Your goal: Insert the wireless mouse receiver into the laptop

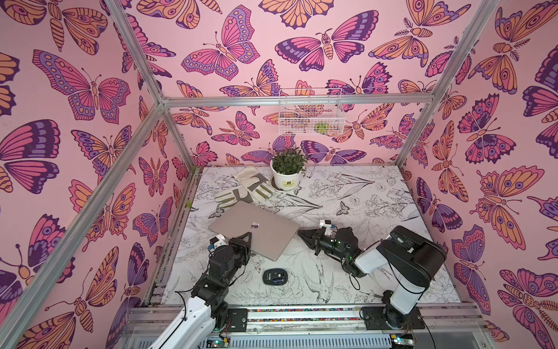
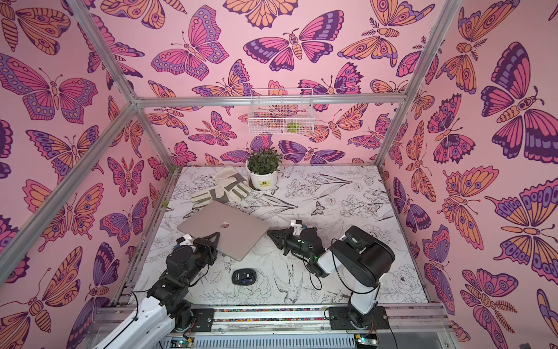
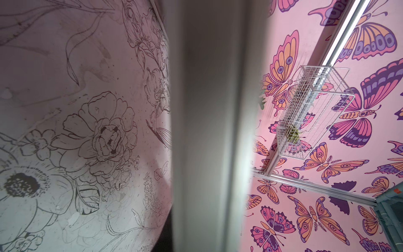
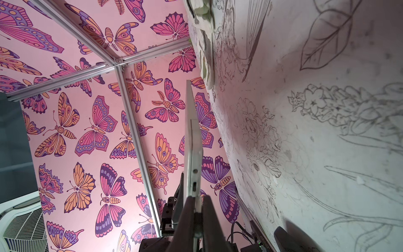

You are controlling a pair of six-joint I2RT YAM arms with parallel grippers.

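The closed grey laptop is held up at an angle above the table, left of its middle. At its near left edge my left gripper is shut on it; in the left wrist view the laptop's blurred edge fills the centre and hides the fingers. From the right, my right gripper points at the laptop's right corner. In the right wrist view its dark fingers are shut right before the laptop's side edge, where small ports show. No receiver can be made out between them. The dark mouse lies nearer the front edge.
Striped work gloves lie just behind the laptop, beside a white plant pot. A wire basket hangs on the back wall. The table's right rear area is free.
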